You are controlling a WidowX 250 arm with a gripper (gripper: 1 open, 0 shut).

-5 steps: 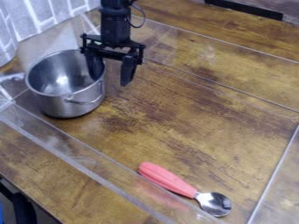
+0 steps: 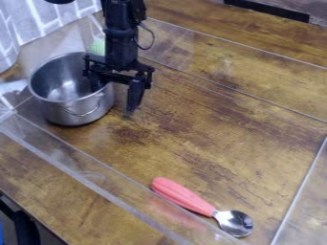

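Note:
A steel pot (image 2: 72,103) sits at the upper left of the wooden table. My black gripper (image 2: 115,86) hangs over the pot's right side, low at its rim; whether its fingers are open or shut, or on anything, is too dark to tell. A spoon with a pink handle (image 2: 182,195) lies at the lower front, its steel bowl toward the right.
The table (image 2: 230,105) is clear across the middle and right. Clear plastic edging runs along the front left and right. Something green, partly hidden, is behind the pot.
My gripper has moved down and slightly toward the pot over the last second. The spoon has not moved.

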